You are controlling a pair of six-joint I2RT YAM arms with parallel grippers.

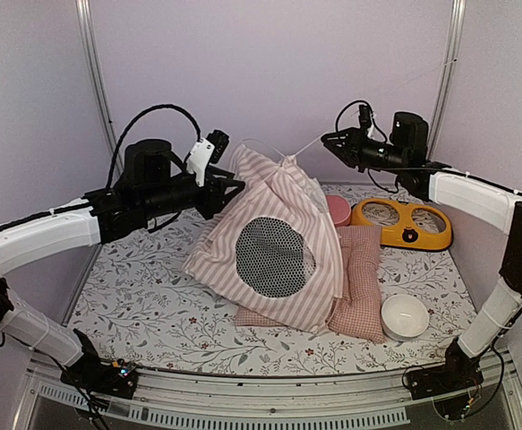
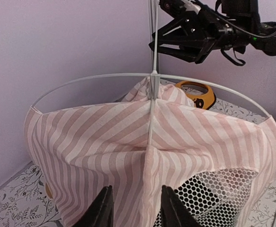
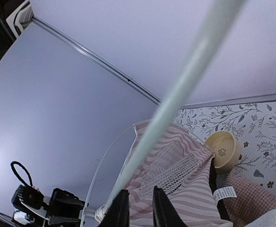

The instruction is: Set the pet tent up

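Note:
The pink-striped tent fabric (image 1: 243,242) with a mesh window (image 1: 269,257) stands loosely propped mid-table, white poles (image 2: 201,82) meeting at its top. My left gripper (image 1: 232,186) is open at the tent's upper left; in the left wrist view its fingers face a fabric sleeve over a pole (image 2: 151,127), with nothing visibly held. My right gripper (image 1: 330,141) is raised at the upper right beside a long white pole (image 3: 175,104) running up past it; its fingers (image 3: 159,208) stand apart, and whether they touch the pole is unclear.
A checked pink cushion (image 1: 359,278) lies under the tent's right side. A white bowl (image 1: 405,315) is at front right, a yellow double-bowl feeder (image 1: 431,237) and pink bowl (image 1: 337,206) behind. The front left of the table is clear.

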